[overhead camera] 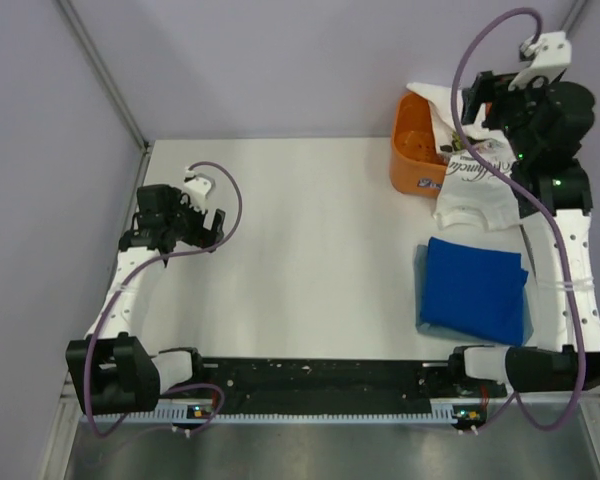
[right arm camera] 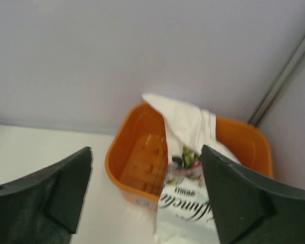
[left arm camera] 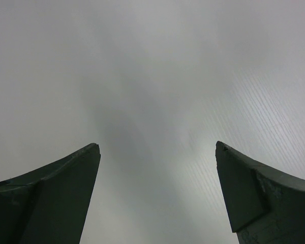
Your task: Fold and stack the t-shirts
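Note:
A white T-shirt with dark lettering [overhead camera: 472, 192] hangs over the front of the orange basket [overhead camera: 408, 150] and spills onto the table at the right. More white cloth [right arm camera: 180, 114] drapes over the basket's back rim. Above the basket is my right gripper, fingers apart and no cloth held between them; in the right wrist view the lettered shirt appears in the gap between the fingers. A folded blue shirt [overhead camera: 472, 290] lies on a paler folded layer [overhead camera: 438, 329] at the front right. My left gripper [overhead camera: 215, 226] stands open and empty over the left of the table.
The middle of the white table [overhead camera: 300, 250] is bare. Walls rise at the back and both sides. My right arm [overhead camera: 555, 270] covers the table's right edge and part of the basket.

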